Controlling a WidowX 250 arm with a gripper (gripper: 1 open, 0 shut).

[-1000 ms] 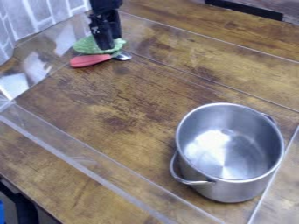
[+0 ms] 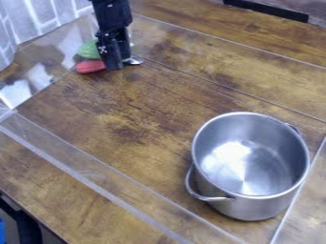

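Note:
My black gripper [image 2: 112, 55] is down at the upper left of the camera view, over a red-handled utensil [image 2: 90, 67] whose metal end shows to the right, beside a green cloth or pad [image 2: 88, 50] behind it. Whether the fingers are open or shut on the utensil cannot be made out. A steel pot [image 2: 249, 168] with side handles stands at the lower right.
The wooden table [image 2: 140, 114] is clear between the gripper and the pot. A pale, patterned curtain or wall [image 2: 29, 27] lies along the upper left, and a dark edge runs at the top right.
Over the last second my gripper has moved downward onto the utensil, covering more of it. The pot has not moved.

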